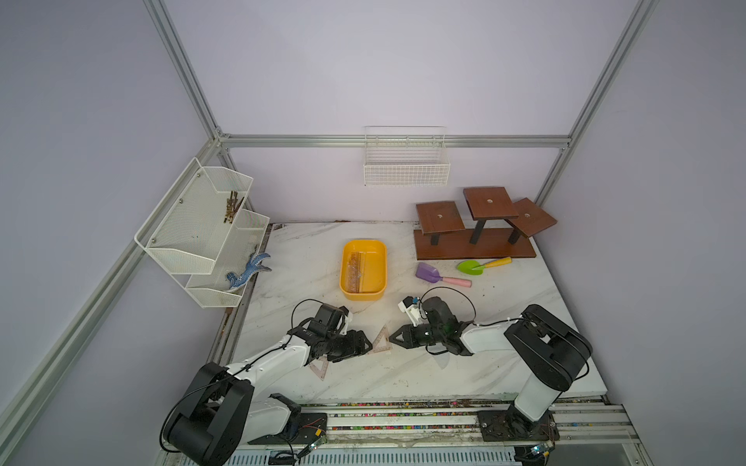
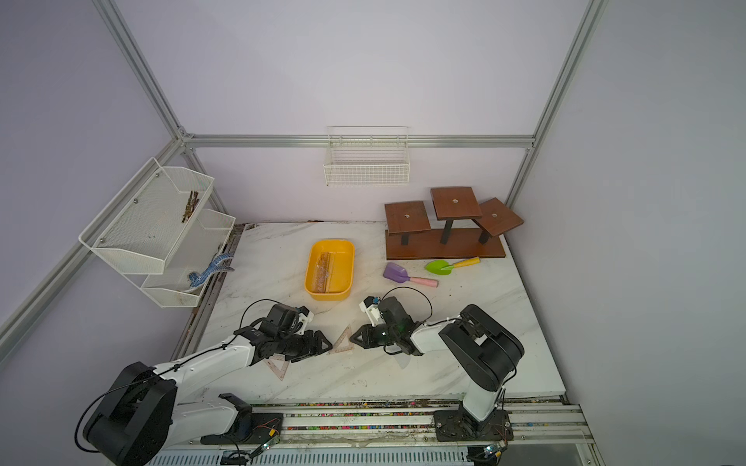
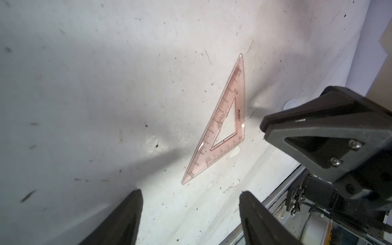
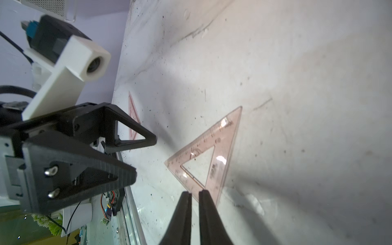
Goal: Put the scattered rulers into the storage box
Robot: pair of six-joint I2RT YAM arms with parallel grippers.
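Observation:
A yellow storage box (image 1: pixel 379 289) stands mid-table with a clear pinkish straight ruler (image 1: pixel 354 273) inside. Between the two grippers a pink transparent triangle ruler (image 4: pixel 222 153) lies flat on the table. A second pink triangle ruler (image 3: pixel 204 151) rests at the left, partly under the left arm in the top views. My left gripper is open above the table, nothing between its fingers. My right gripper is shut, its tips overlapping the near edge of the middle triangle in the right wrist view; nothing shows between them.
Behind the right arm lie a purple scoop (image 1: pixel 427 272) with a pink handle and a green trowel (image 1: pixel 470 267). A brown stepped stand (image 1: pixel 474 245) occupies the back right. White mesh shelves (image 1: pixel 206 217) hang left. The back left of the table is clear.

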